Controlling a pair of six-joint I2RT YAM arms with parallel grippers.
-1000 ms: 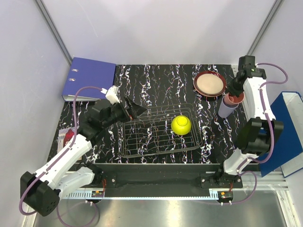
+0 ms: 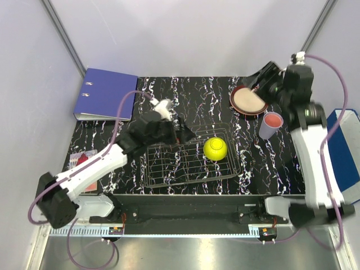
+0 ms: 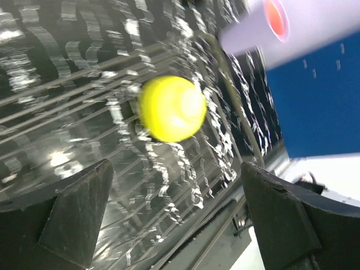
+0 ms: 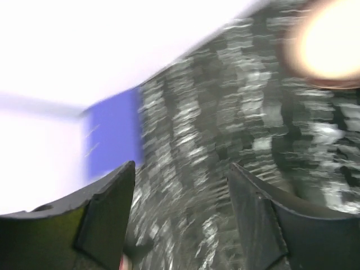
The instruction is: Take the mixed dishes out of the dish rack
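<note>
The wire dish rack (image 2: 191,184) stands mid-table with one upside-down yellow-green bowl (image 2: 215,149) at its right side. In the left wrist view the same bowl (image 3: 172,108) lies ahead, apart from the fingers. My left gripper (image 2: 185,133) is open and empty over the rack's back, left of the bowl. My right gripper (image 2: 261,79), blurred, hangs open in the air near the plates, holding nothing. A cream plate (image 2: 250,100) rests on a dark red one at the back right. Beside them stands a lilac cup (image 2: 268,130) with a reddish cup (image 2: 273,120) nested in it.
A blue binder (image 2: 107,93) lies at the back left, and another blue binder (image 2: 344,154) leans at the right edge. Papers with a red item (image 2: 82,160) sit at the left. The back middle of the black marbled table is clear.
The reddish cup, held by my right gripper one second ago, now sits inside the lilac cup, released. My right gripper rose and swung left; my left gripper moved right over the rack.
</note>
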